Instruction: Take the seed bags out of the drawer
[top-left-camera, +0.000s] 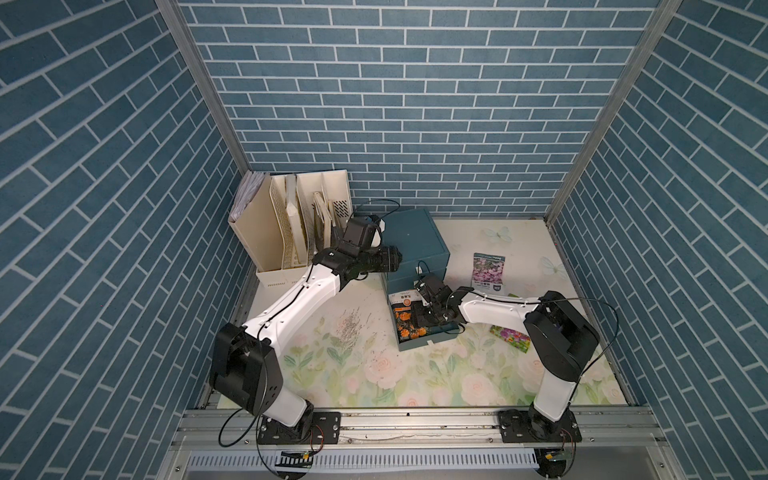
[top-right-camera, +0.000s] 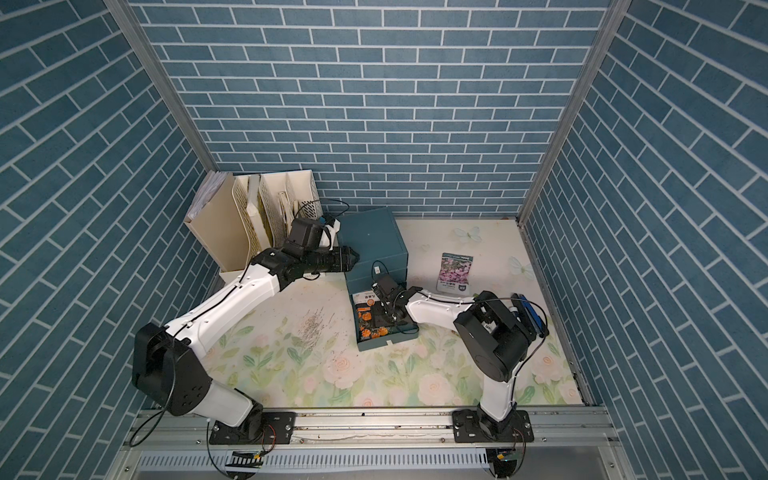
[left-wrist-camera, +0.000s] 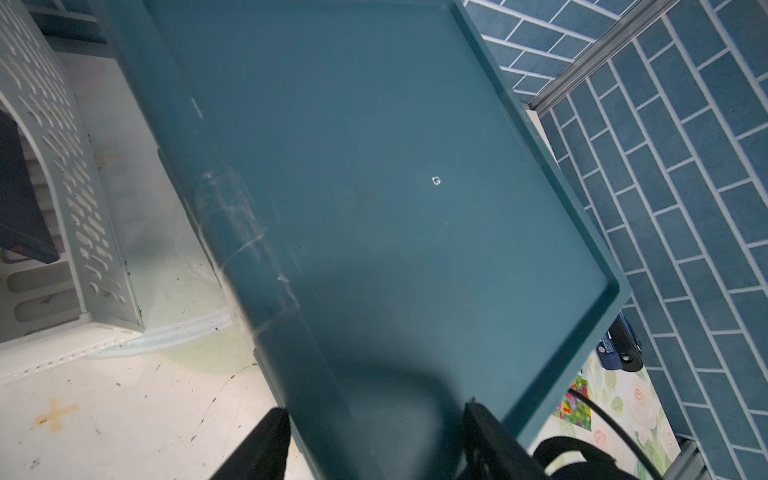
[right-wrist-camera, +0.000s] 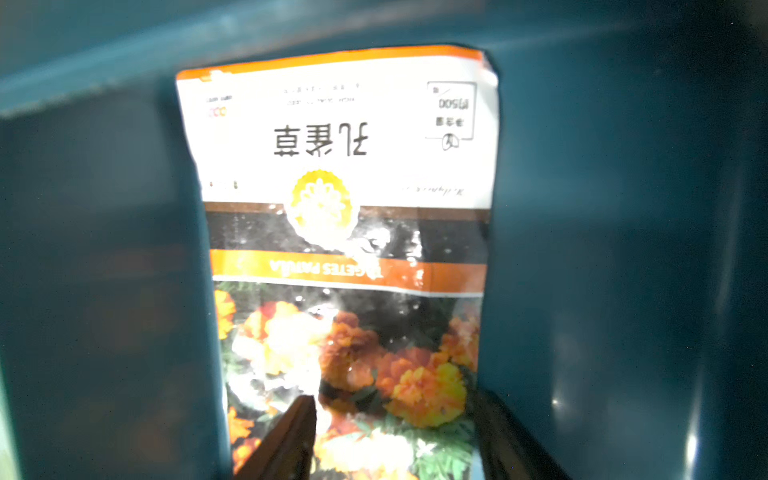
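Observation:
In the pulled-out teal drawer (top-left-camera: 429, 341) lies an orange marigold seed bag (right-wrist-camera: 344, 184), white at the top. My right gripper is part open low inside the drawer, fingertips over the bag's flower picture; whether they touch it is unclear. My left gripper is at the teal cabinet (top-left-camera: 412, 228), its fingers around the near part of the top; in the left wrist view it looks shut on it. A pink seed bag (top-left-camera: 488, 272) and a green, colourful one (top-left-camera: 512, 340) lie on the table to the right.
A cream file holder (top-left-camera: 264, 232) with papers stands at the back left. The table's front left and back right (top-left-camera: 520, 232) are mostly clear. Tiled walls enclose three sides. Dark objects (left-wrist-camera: 616, 348) at the right are partly hidden by the right arm.

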